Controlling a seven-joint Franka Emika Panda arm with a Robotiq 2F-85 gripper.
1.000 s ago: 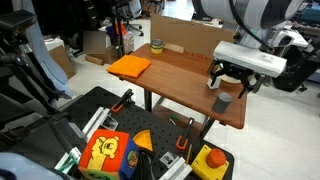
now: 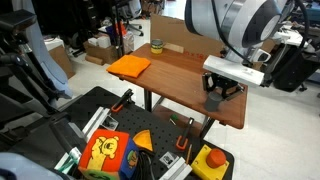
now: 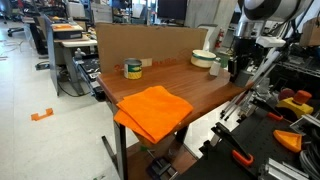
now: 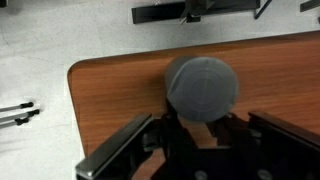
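Note:
A grey cup (image 4: 202, 88) stands near the end of the wooden table. In the wrist view its round end shows just ahead of my gripper. The dark fingers are apart, one toward each side of the cup's near part; whether they touch it cannot be told. In exterior view 1 my gripper (image 2: 224, 88) is low over the table, right at the cup (image 2: 213, 101), hiding part of it. My gripper (image 3: 238, 72) also shows small at the far end of the table in exterior view 2.
An orange cloth (image 3: 154, 110) lies at the other end of the table, with a can (image 3: 133, 69) near the cardboard backing (image 3: 150, 47). A white-green pot (image 3: 203, 58) stands close to the arm. The middle of the table is free.
My gripper has come down from above the table to the grey cup. The cup appears slightly farther left in exterior view 1 and is now partly covered by the fingers.

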